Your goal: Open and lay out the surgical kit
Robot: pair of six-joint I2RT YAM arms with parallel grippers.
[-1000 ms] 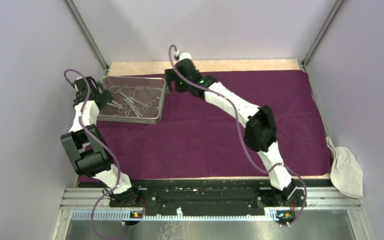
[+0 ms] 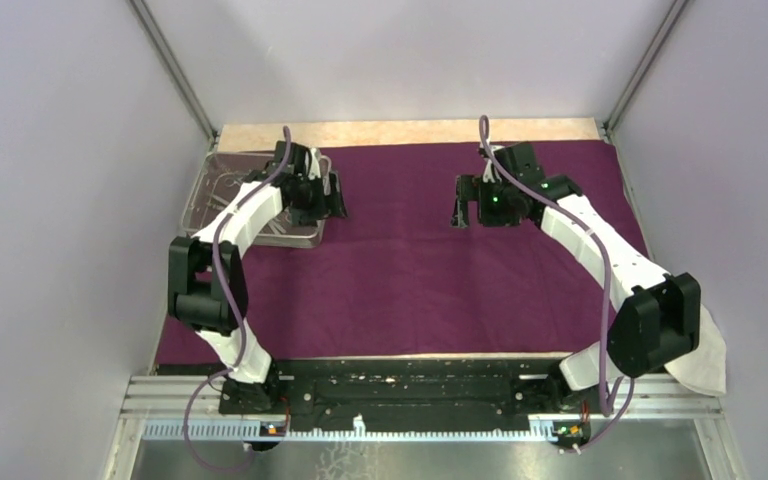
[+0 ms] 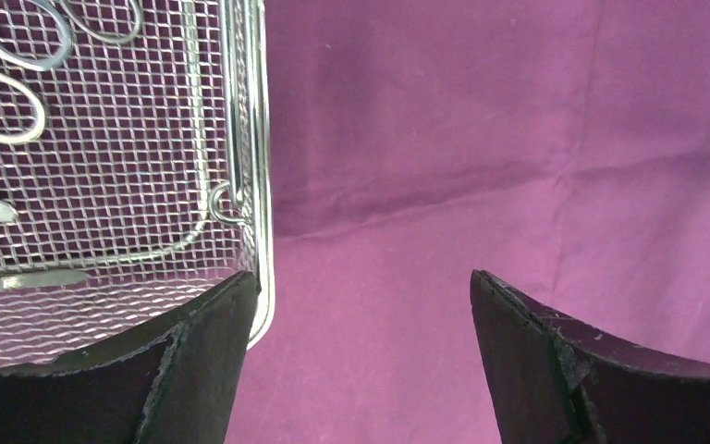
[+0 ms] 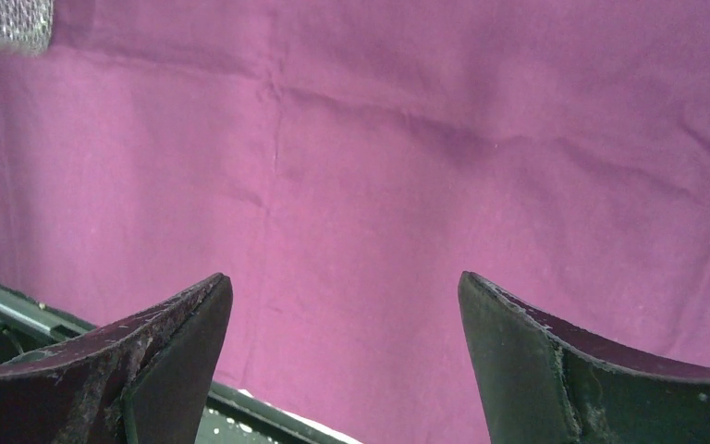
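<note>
A metal mesh tray (image 2: pixel 260 238) with scissors-like instruments lies at the left back of the purple drape (image 2: pixel 410 280), partly hidden under my left arm. In the left wrist view its right rim (image 3: pixel 261 157) and instrument rings (image 3: pixel 5 111) show. My left gripper (image 2: pixel 327 200) stands open over the tray's right edge, nothing between its fingers. My right gripper (image 2: pixel 468 200) hovers open over the right half of the drape, empty; only cloth shows below it in the right wrist view.
A folded off-white cloth (image 2: pixel 705 355) lies at the front right, outside the drape. Walls enclose the sides and back. The drape's middle and front are clear.
My left gripper has moved right from the tray's left end to its right edge. My right gripper has swung right, away from the tray.
</note>
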